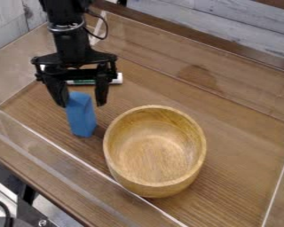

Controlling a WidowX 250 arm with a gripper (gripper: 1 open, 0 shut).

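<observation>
My black gripper (78,89) is open, its two fingers low on either side of the top of a blue upright block (81,116). The block stands on the wooden table at the left, beside a large tan round bowl (154,167). I cannot tell whether the fingers touch it.
A small green and white object (102,79) lies behind the gripper, partly hidden. The table (216,80) is bare to the right and back. A raised wooden edge runs along the back right, and cables hang at the front left.
</observation>
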